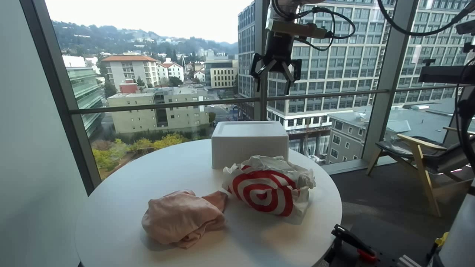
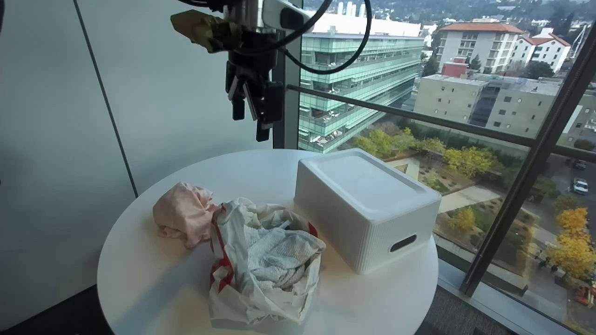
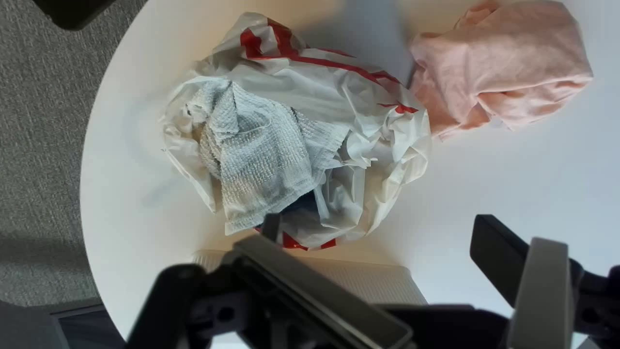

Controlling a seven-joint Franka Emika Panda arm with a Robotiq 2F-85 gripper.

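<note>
High over the table, my gripper (image 1: 272, 86) hangs open with nothing between its fingers. A white plastic bag with red rings (image 1: 262, 189) lies on the table. Its mouth shows a light grey-white textured cloth (image 2: 282, 251), which in the wrist view spills partly over the bag's edge. Beside the bag rests a crumpled pink cloth (image 1: 182, 218), touching or nearly touching it. A white box (image 2: 369, 184) with a closed lid stands behind the bag in exterior view 1. From the wrist, the bag (image 3: 325, 87) and the pink cloth (image 3: 517, 64) both lie below the gripper.
The round white table (image 1: 120, 187) has free room on its left side and along its back left edge. Large windows rise behind it. A wooden-armed chair (image 1: 423, 155) stands on the floor to the right, clear of the table.
</note>
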